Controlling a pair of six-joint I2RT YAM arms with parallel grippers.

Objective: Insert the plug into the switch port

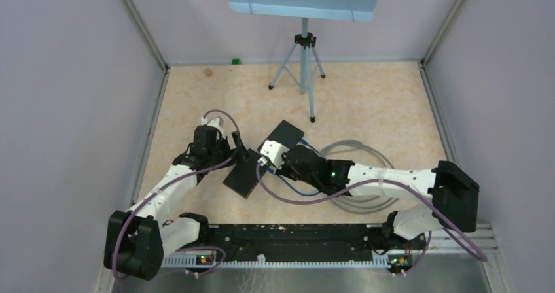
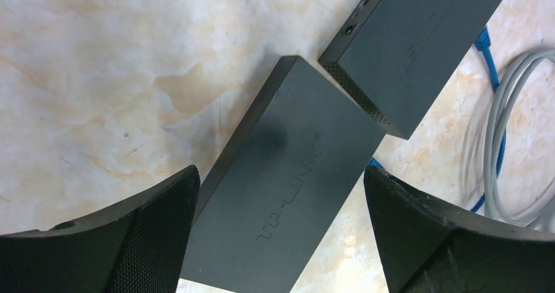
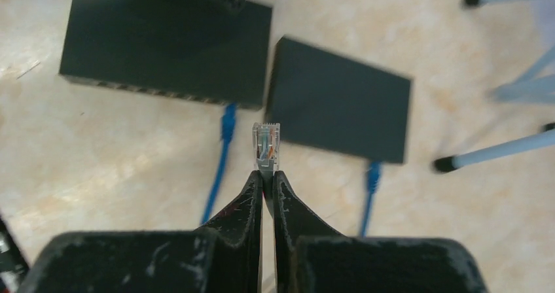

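Note:
The clear plug [image 3: 266, 142] on the end of the grey cable stands just beyond the fingertips of my right gripper, which is shut on that cable. In the right wrist view it points toward the gap between the two black boxes, apart from both. The TP-LINK switch [image 2: 288, 175] lies flat, its port edge [image 3: 150, 91] facing the plug's side, and a blue plug [image 3: 228, 124] sits in one end port. Over this switch my left gripper hangs open, nothing between its fingers.
The second black box [image 2: 419, 51] touches or nearly touches the switch's corner and has a blue cable [image 3: 368, 201] too. Coiled grey cable [image 1: 363, 205] lies on the right of the table [image 1: 366, 103]. A tripod stand [image 1: 305, 64] rises at the back.

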